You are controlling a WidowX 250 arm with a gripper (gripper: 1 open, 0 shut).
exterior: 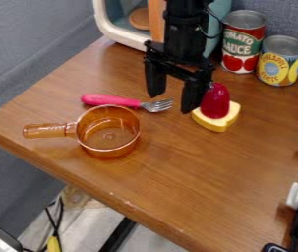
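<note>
My black gripper (pixel 172 85) stands open above the middle-back of the wooden table, its fingers apart with nothing visible between them. Below it lies a pink-handled fork (pixel 112 101). Just right of it, a red object (pixel 215 100) sits on a yellow base (pixel 215 121), partly behind the right finger. An amber glass pan (pixel 108 133) with its handle pointing left rests at the left-centre of the table.
Two cans, red (pixel 241 44) and yellow (pixel 280 62), stand at the back right. A teal-white toy microwave (pixel 118 22) is at the back. A dark appliance (pixel 296 202) with white knobs borders the right edge. The front-centre table (pixel 204 187) is clear.
</note>
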